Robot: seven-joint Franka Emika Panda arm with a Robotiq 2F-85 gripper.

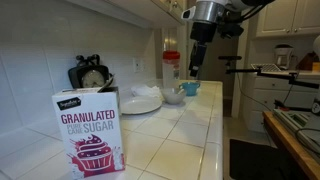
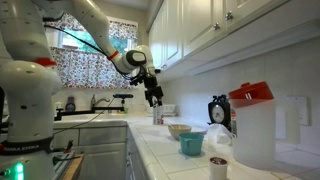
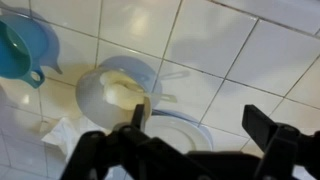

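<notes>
My gripper (image 1: 196,72) hangs in the air above the white tiled counter (image 1: 160,150), pointing down. In the wrist view its dark fingers stand well apart at the bottom, with nothing seen between them. Below and to the left in that view is a bowl (image 3: 92,103) holding something pale. Beside it, a round white plate (image 3: 180,128) is partly covered by the gripper. At the upper left edge sits a teal cup (image 3: 10,50) with a handle. No contact shows between the gripper and any of these.
A granulated sugar box (image 1: 88,135) stands upright on the counter. A black dial-faced object (image 2: 219,108) is by the wall, and a large clear container (image 2: 254,135) with a red lid stands nearby. A small can (image 2: 218,169) is near the camera. Cabinets (image 2: 215,35) overhang the counter.
</notes>
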